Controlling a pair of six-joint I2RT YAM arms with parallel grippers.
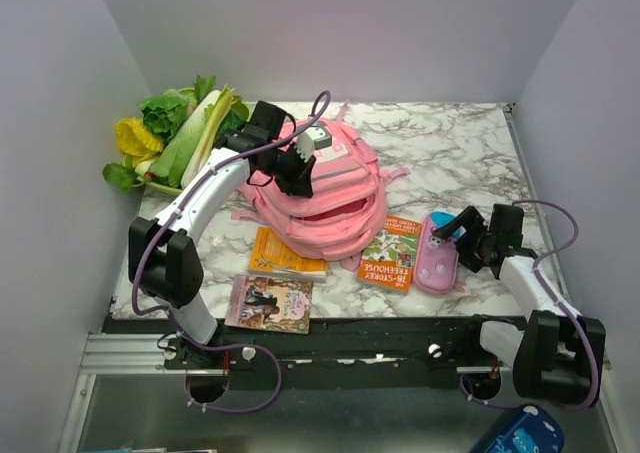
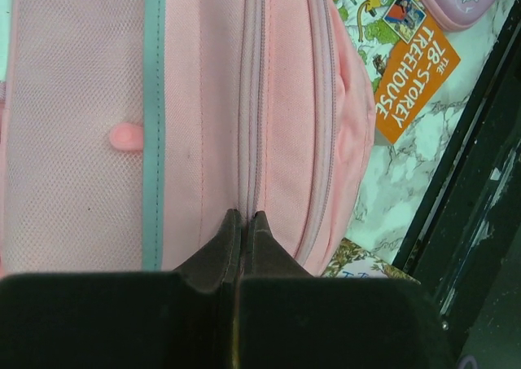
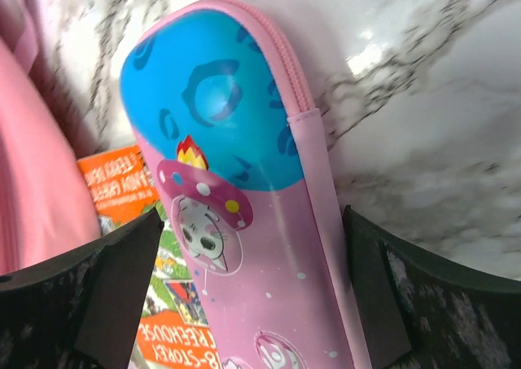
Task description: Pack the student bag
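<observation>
A pink backpack (image 1: pixel 335 198) lies on the marble table, its zipped opening edge (image 2: pixel 251 92) running straight to the tips of my left gripper. That gripper is shut, with a thin fold of the edge apparently between its tips. At the right, my right gripper stands open around the pink and blue pencil case (image 3: pixel 244 198), one finger on each side. The right finger is against or very near the case. The Treehouse book (image 1: pixel 389 253) lies between backpack and case. An orange book (image 1: pixel 285 255) and a picture book (image 1: pixel 270 303) lie at the front left.
A green bowl heaped with vegetables (image 1: pixel 180 138) stands at the back left. The table's right rear (image 1: pixel 450 153) is clear. A dark rail (image 1: pixel 330 343) runs along the front edge, and a blue object (image 1: pixel 520 433) lies below it.
</observation>
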